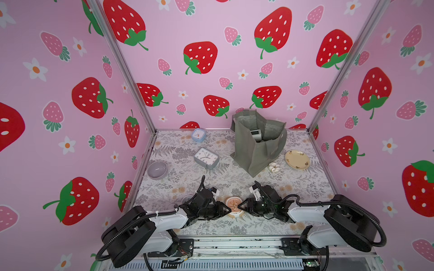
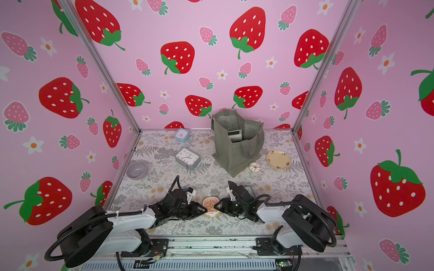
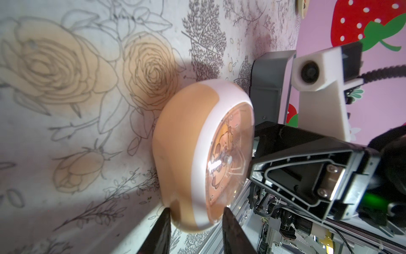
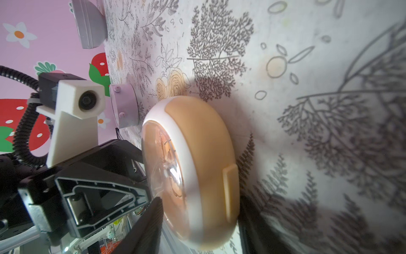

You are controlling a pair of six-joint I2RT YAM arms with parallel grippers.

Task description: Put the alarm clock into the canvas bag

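Note:
A peach and white alarm clock (image 1: 234, 205) (image 2: 210, 205) (image 3: 186, 152) (image 4: 203, 169) with a clear face lies on the table between my grippers, low in both top views. My left gripper (image 1: 224, 209) is at its left side; in the left wrist view its fingertips reach the clock's edge. My right gripper (image 1: 245, 207) is at the right side, its fingers around the clock's near end; whether either grips it is unclear. The olive canvas bag (image 1: 248, 158) (image 2: 228, 158) stands open at the back right, with a pale object inside.
A grey clock (image 1: 206, 157) and blue clock (image 1: 198, 135) sit at back left, a grey bowl (image 1: 157, 169) at left, a yellow plate (image 1: 297, 159) at right, and a small striped item (image 1: 274, 167) by the bag. Middle table is clear.

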